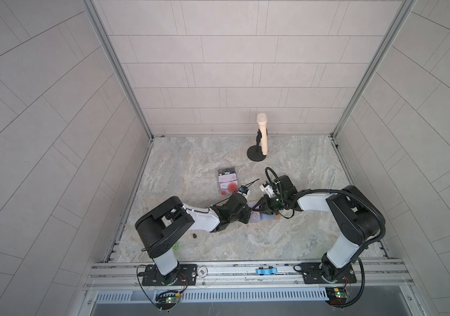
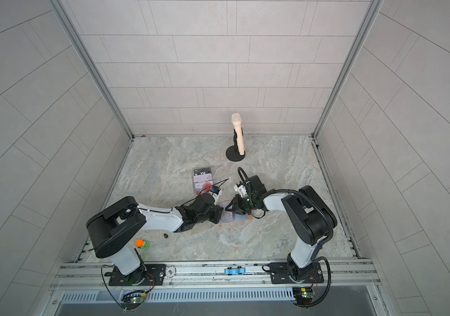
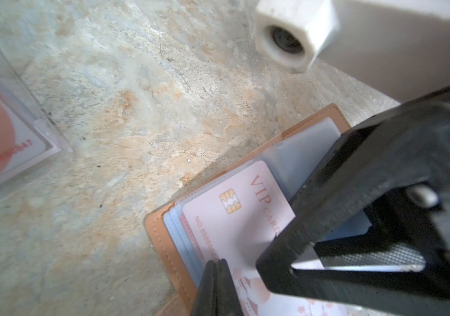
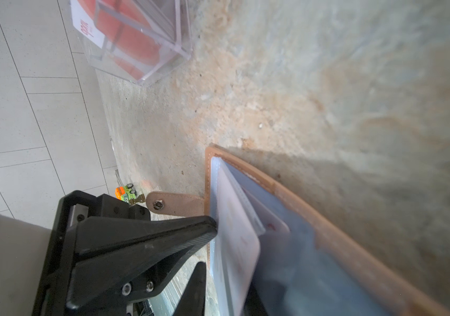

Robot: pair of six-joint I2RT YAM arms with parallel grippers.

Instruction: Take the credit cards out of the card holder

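Observation:
The brown card holder (image 3: 168, 245) lies open on the table with clear bluish sleeves. A pinkish VIP card (image 3: 235, 210) shows in its sleeve. Seen from the right wrist, this card (image 4: 238, 247) stands tilted up at the holder's end. My left gripper is shut, its tips over the holder's edge by the card; whether thin sleeve film is between them is unclear. My right gripper is part open, with one fingertip on either side of the raised card and a gap showing on one side. In the top left view both grippers meet over the holder (image 1: 270, 217).
A clear box of cards (image 1: 227, 180) stands behind the left gripper. Farther back is a microphone on a black stand (image 1: 256, 152). A small orange and green toy (image 2: 141, 243) sits at front left. The right of the table is free.

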